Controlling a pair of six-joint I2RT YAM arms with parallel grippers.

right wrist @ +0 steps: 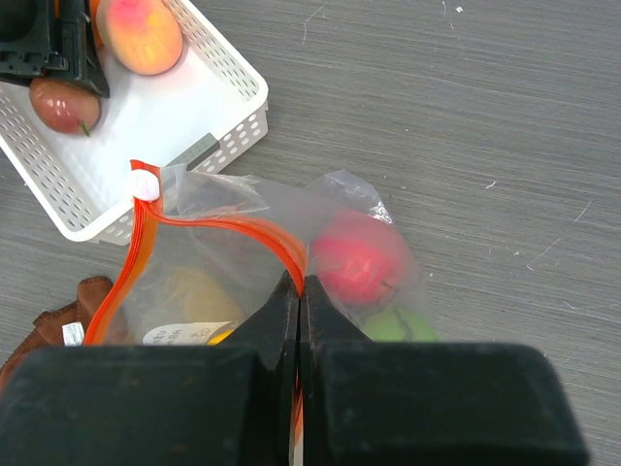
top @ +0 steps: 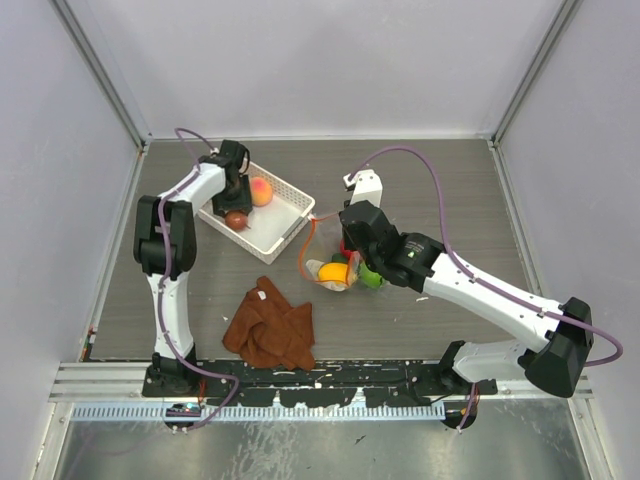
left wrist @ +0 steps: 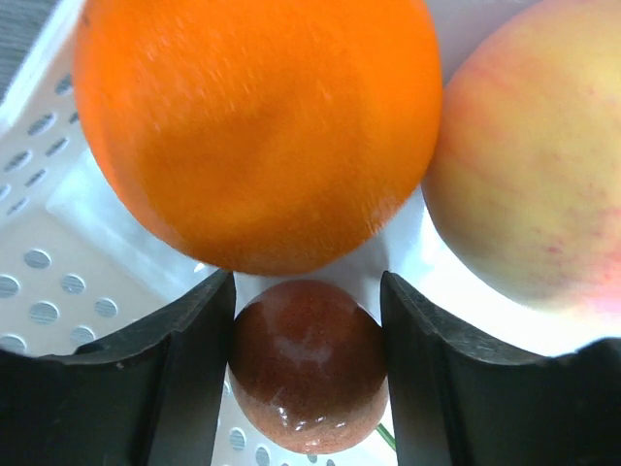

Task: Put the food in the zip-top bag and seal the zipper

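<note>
My left gripper is down in the white basket point(top: 282, 240), its fingers on either side of a small brownish-red fruit point(left wrist: 309, 374) with a green stem. Both fingers lie close against the fruit; whether they grip it I cannot tell. An orange fruit point(left wrist: 257, 116) and a peach point(top: 260, 191) lie beside it in the basket. My right gripper is shut on the rim of the clear zip bag point(right wrist: 228, 267) with its orange zipper. The bag's mouth stands open towards the basket. Inside are a red item point(right wrist: 359, 257), a green item point(right wrist: 398, 325) and a yellow-orange one point(top: 334, 272).
A crumpled brown cloth point(top: 270, 327) lies at the front, left of the bag. A white slider point(right wrist: 146, 184) sits at the zipper's end near the basket's corner. The table's right side and back are clear.
</note>
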